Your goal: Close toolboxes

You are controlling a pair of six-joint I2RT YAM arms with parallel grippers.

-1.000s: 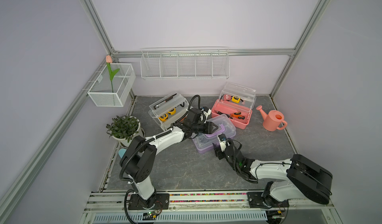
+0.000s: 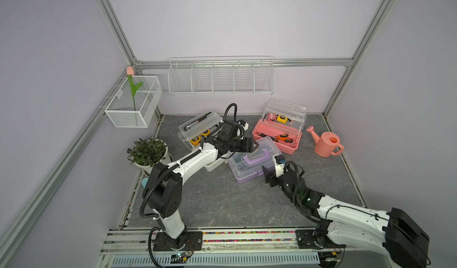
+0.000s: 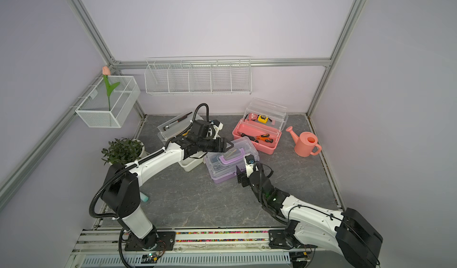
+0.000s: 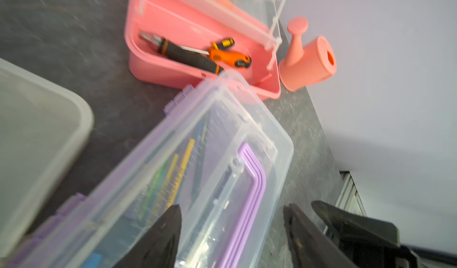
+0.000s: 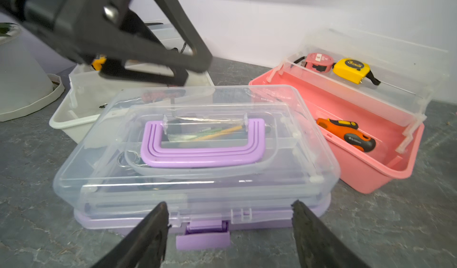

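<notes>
In the middle sits the purple toolbox (image 5: 204, 187) with its clear lid down and handle folded flat; the purple front latch (image 5: 202, 239) hangs below the lid's edge. My left gripper (image 2: 250, 145) is above this box, open with nothing between its fingers. My right gripper stands open at the box's front, its fingers either side of the latch, apart from it. The pink toolbox (image 5: 371, 163) at the back right has its lid raised, tools inside. The white toolbox (image 5: 71, 125) at the back left also stands open, partly hidden by my left arm.
A salmon watering can (image 2: 327, 144) stands at the right. A potted plant (image 2: 148, 151) is at the left. Wire baskets (image 2: 221, 75) hang on the back and left walls. The table (image 2: 214, 206) is clear at the front.
My left gripper has risen and drawn back left over the purple box's lid. My right gripper has moved a little to the right at the box's front.
</notes>
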